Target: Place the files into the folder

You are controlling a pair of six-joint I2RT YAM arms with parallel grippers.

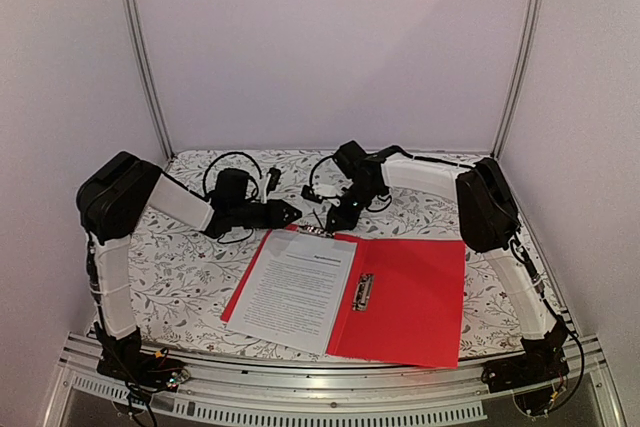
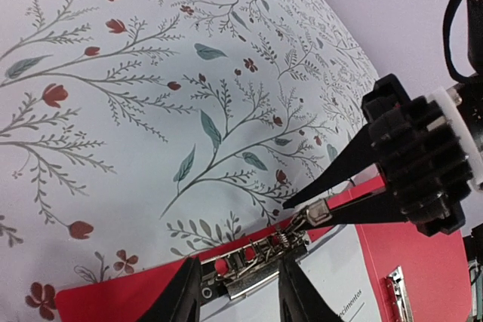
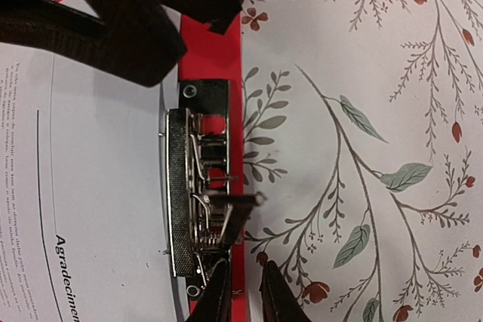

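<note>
The red folder (image 1: 405,307) lies open, printed sheets (image 1: 290,292) on its left half, under the metal clip (image 2: 256,269) along the top edge. The clip's lever (image 3: 234,209) stands raised in the right wrist view. My left gripper (image 1: 287,215) is just left of the clip; in its wrist view its fingers (image 2: 189,292) point at the clip, part open. My right gripper (image 1: 337,222) is at the clip's other end, its fingertips (image 3: 223,292) low beside it, apparently apart.
A second metal clip (image 1: 362,290) sits at the folder's middle. The patterned table (image 1: 180,277) is clear to the left. Walls enclose the back and sides.
</note>
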